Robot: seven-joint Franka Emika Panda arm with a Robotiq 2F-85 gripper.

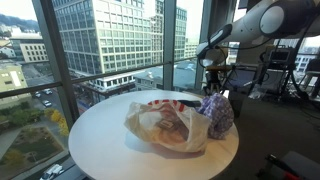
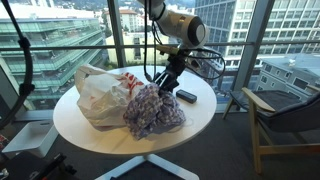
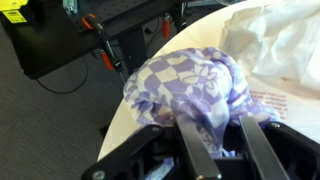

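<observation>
A purple-and-white checked cloth (image 1: 218,115) hangs bunched from my gripper (image 1: 214,88) beside the bag in the first exterior view. In the second exterior view the cloth (image 2: 153,110) droops in folds at the table's near side, below the gripper (image 2: 163,85). Seen from the wrist, the cloth (image 3: 185,80) rises between the fingers of my gripper, which is shut on it. A crumpled whitish plastic bag (image 1: 168,125) with red print stands open on the table; its contents are hard to make out.
The round white table (image 1: 95,130) is bare across its left side. A dark flat object (image 2: 186,96) lies near the far edge. A wooden armchair (image 2: 285,115) stands to the right, and windows surround the area.
</observation>
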